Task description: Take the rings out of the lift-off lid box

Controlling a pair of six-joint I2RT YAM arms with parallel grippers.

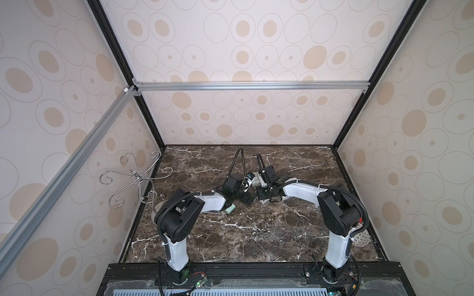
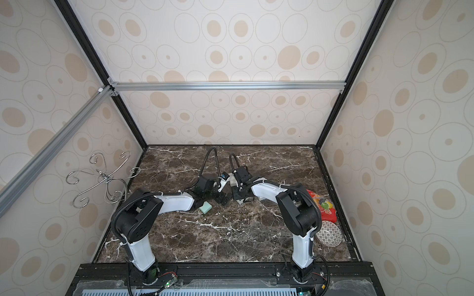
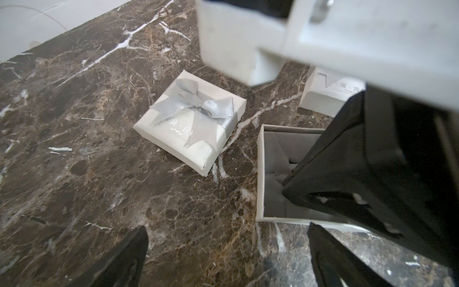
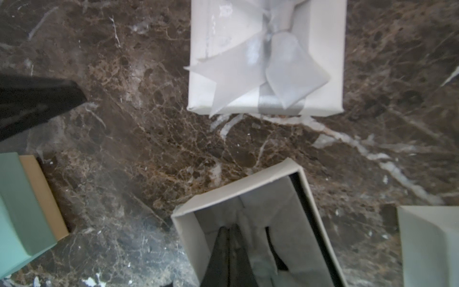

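An open white box with grey lining lies near the middle of the table, seen also in the left wrist view point(image 3: 260, 172). My right gripper is shut, its tips down inside that box with nothing visible between them; its body point(image 2: 243, 183) sits over the box in the top right view. No ring can be made out. My left gripper is open and empty, just to the left of the box. A white lid with a silver bow point(image 3: 191, 124) lies apart behind the box.
A second white box point(image 3: 320, 95) lies behind, another pale piece point(image 4: 425, 244) to the right, and a mint box point(image 2: 205, 207) by my left gripper. A red patterned item point(image 2: 325, 209) and a lace mat point(image 2: 328, 234) are at the right. The front of the table is fairly clear.
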